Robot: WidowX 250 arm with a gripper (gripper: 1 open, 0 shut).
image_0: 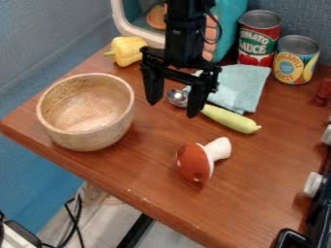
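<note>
My black gripper (173, 97) hangs open over the middle of the table, low above the spoon (179, 97), which is partly hidden behind one finger. Nothing shows held between the fingers. A pale yellow corn cob (233, 120) lies just right of it, beside a folded light-blue cloth (239, 85). A wooden bowl (83, 132) is to the left. A red mushroom toy (196, 161) lies in front.
At the back stand a yellow pepper (126, 48), a teal container (227, 14), a red-labelled can (258, 41) and a second can (295, 64). Black equipment (308, 208) lines the right edge. The table's front middle (195, 203) has the red mushroom toy on it.
</note>
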